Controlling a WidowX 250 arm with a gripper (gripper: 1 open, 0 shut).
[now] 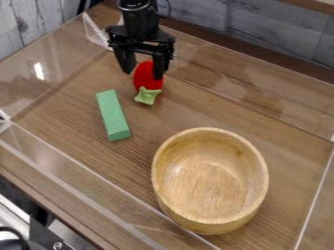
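My black gripper [141,61] is at the top centre, over a red object with a green end [148,80] that lies on the wooden table. The fingers are around or just above the red part; whether they touch it I cannot tell. A green block [112,115] lies apart, lower left of the gripper.
A large yellow bowl [209,180] fills the lower right of the table [274,88]. The middle right and left of the table are clear. White walls border the table at the upper left, with cables at the lower left corner.
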